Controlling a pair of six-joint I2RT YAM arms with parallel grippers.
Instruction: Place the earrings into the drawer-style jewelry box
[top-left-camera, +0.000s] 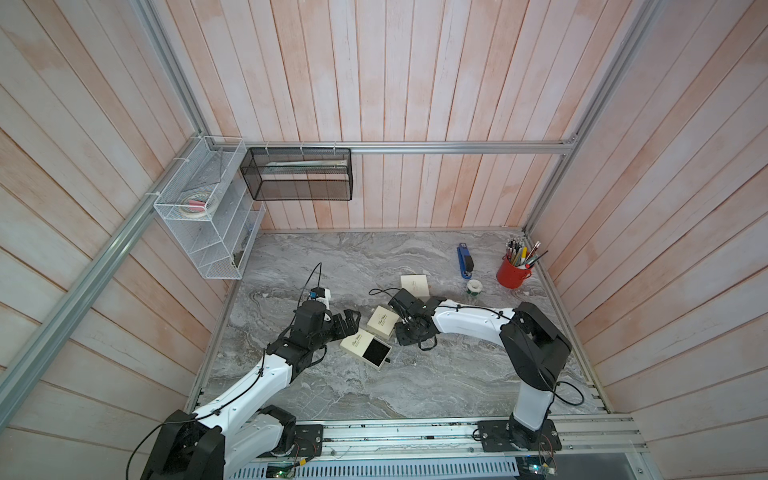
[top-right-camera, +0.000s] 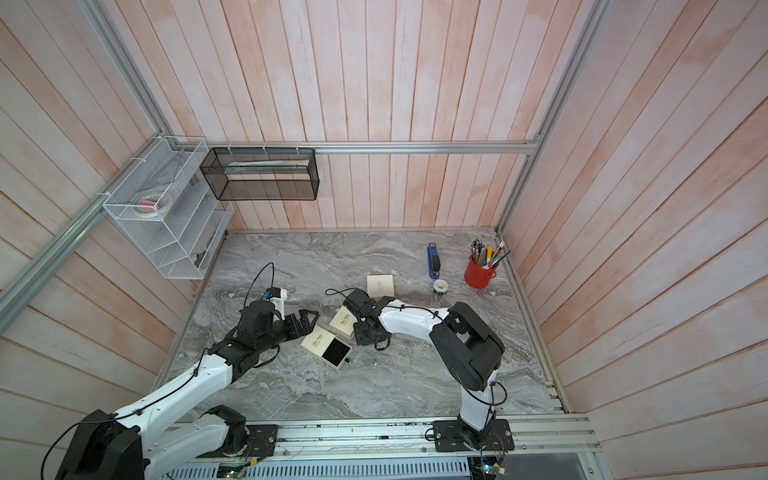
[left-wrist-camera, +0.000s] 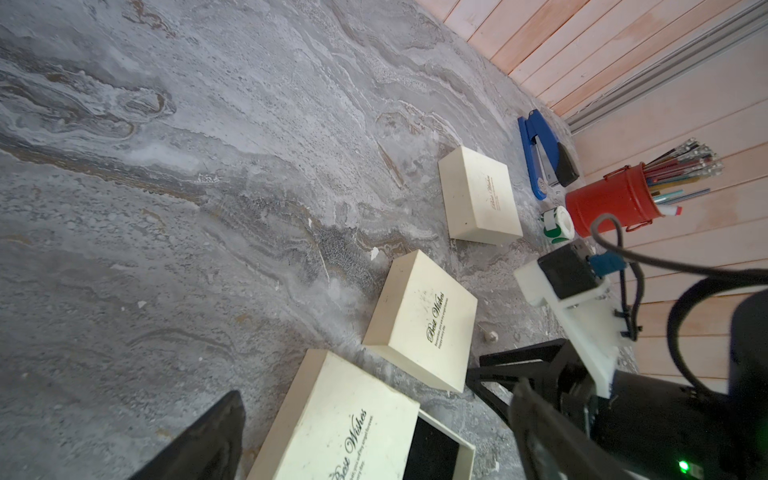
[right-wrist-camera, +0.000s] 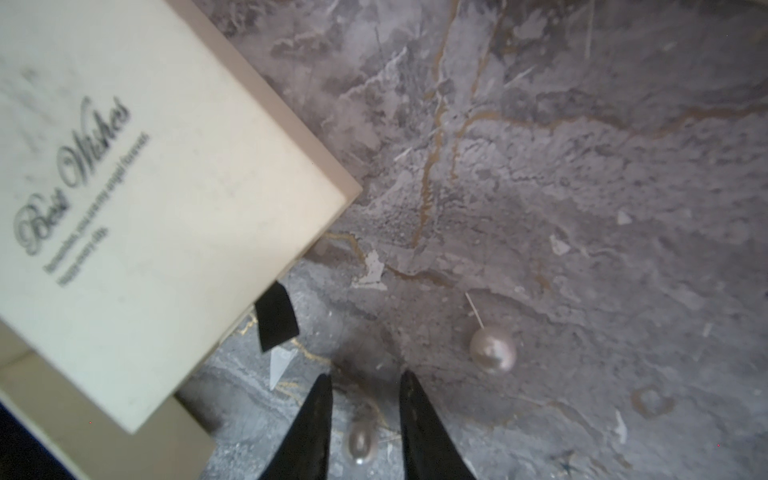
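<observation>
One pearl earring (right-wrist-camera: 361, 442) lies on the table between the two fingertips of my right gripper, which stands part open around it; no grip on it shows. A second pearl earring (right-wrist-camera: 492, 349) with a thin post lies to the right, outside the fingers. The cream jewelry box (left-wrist-camera: 352, 416), lettered "Best Wishes", has its drawer (left-wrist-camera: 438, 452) pulled out, showing a black lining and no earring on the visible part. Above this box's left end hangs my left gripper (top-left-camera: 348, 321), open and empty.
A closed cream box (left-wrist-camera: 436, 320) with a black pull tab (right-wrist-camera: 276, 317) sits close beside the right gripper. Another cream box (top-left-camera: 415, 285) stands behind. Farther back are a stapler (top-left-camera: 465, 261), a small white roll (top-left-camera: 474, 285) and a red pen cup (top-left-camera: 513, 273). The front table is clear.
</observation>
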